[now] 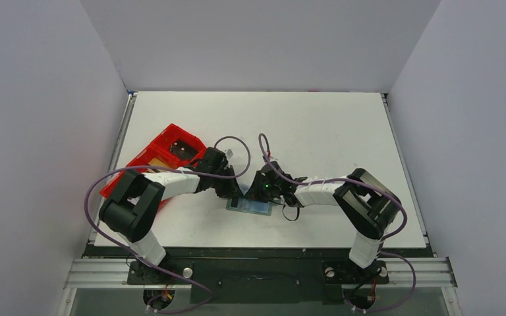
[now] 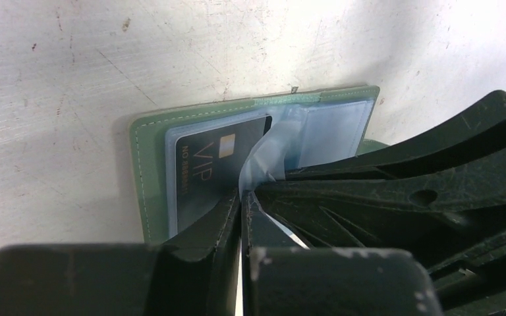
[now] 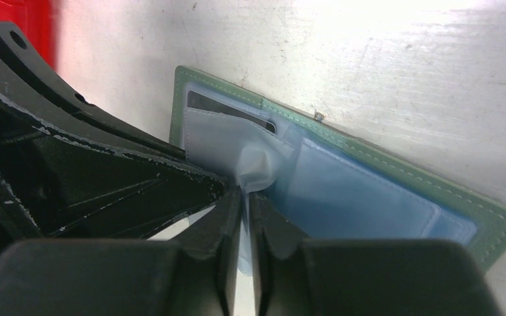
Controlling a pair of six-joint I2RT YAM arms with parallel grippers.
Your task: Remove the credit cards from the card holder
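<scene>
A green card holder with clear pockets (image 2: 135, 178) lies open and flat on the table. In its left pocket sits a black VIP card; only its top strip shows in the right wrist view. The clear pocket flap (image 3: 224, 141) is lifted and creased up to both grippers' tips. My left gripper is shut at the flap's raised edge; whether it pinches the flap is unclear. Right beside it stands my right gripper, fingers close together with a narrow pale strip between them; its hold on the flap cannot be told.
A red divided box (image 1: 171, 135) stands at the left behind my left arm, with a dark item and a tan item inside. Bare white table (image 1: 303, 125) stretches behind and to the right. The two grippers almost touch over the holder.
</scene>
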